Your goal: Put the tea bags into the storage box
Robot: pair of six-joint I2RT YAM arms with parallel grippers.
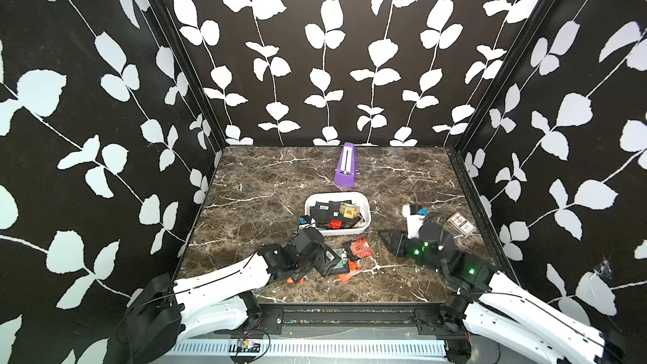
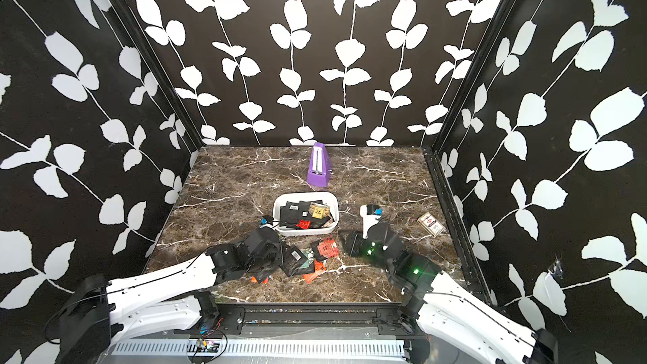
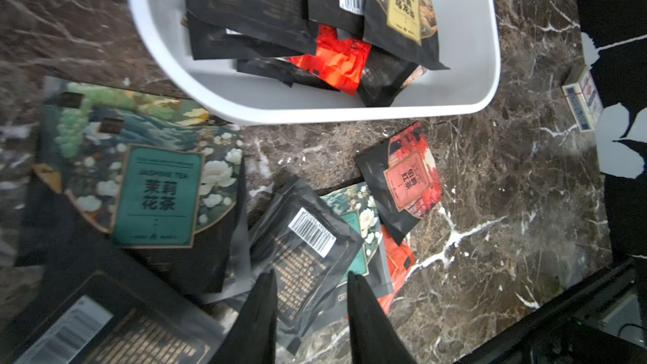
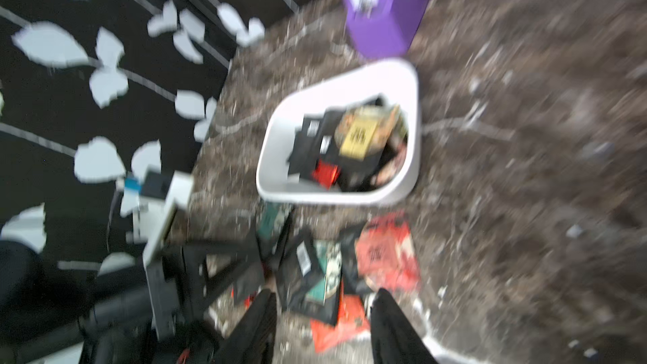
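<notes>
The white storage box [image 1: 366, 219] holds several tea bags, mostly black, with a yellow-labelled one [image 4: 359, 136] and a red one [image 3: 330, 60]. In front of it lie loose tea bags: a jasmine tea bag [image 3: 158, 195], a black barcode bag [image 3: 303, 256] and a red-labelled bag [image 3: 406, 178]. My left gripper hovers open over these loose bags, with nothing visibly held. My right gripper is open, right of the box and the loose bags, its fingers empty.
A purple object [image 1: 345, 168] stands behind the box. A small card pack [image 1: 462, 223] lies at the table's right. Bare marble surrounds the box at the back and sides.
</notes>
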